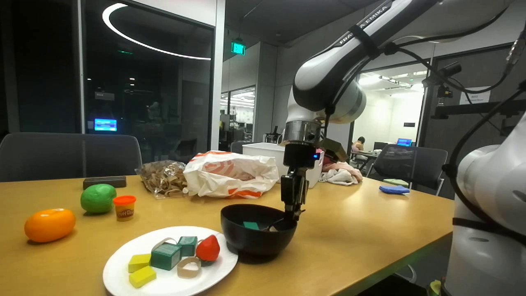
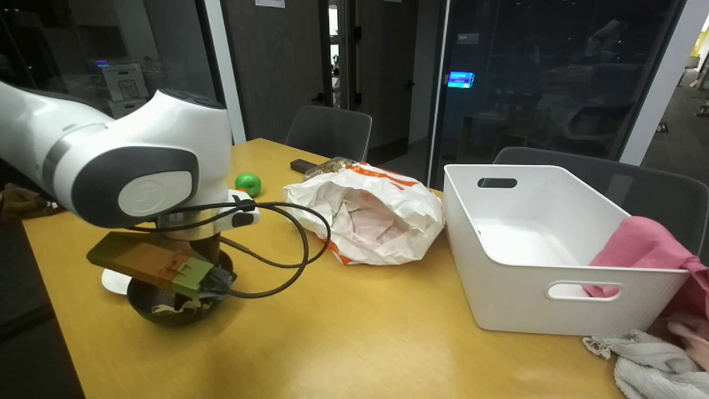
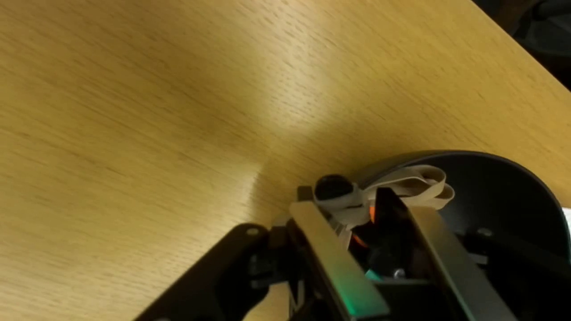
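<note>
A black bowl (image 1: 256,241) stands on the table against the right edge of the white plate (image 1: 118,264). A green piece (image 1: 251,225) shows inside it, and tan bands (image 3: 425,184) lie just inside its rim in the wrist view. My gripper (image 1: 294,215) points down at the bowl's right rim. In the wrist view its fingers (image 3: 340,262) are apart, part open, over the rim. Bands and something orange show near the fingertips; whether they are touched, I cannot tell. The arm largely covers the bowl in exterior view 2.
The plate carries green and yellow blocks, a band and a red strawberry (image 1: 208,248). Further left are an orange fruit (image 1: 49,225), a green fruit (image 1: 98,199) and a Play-Doh tub (image 1: 125,208). Behind stand a paper bag (image 2: 372,219) and white bin (image 2: 532,299). Table front-right is clear.
</note>
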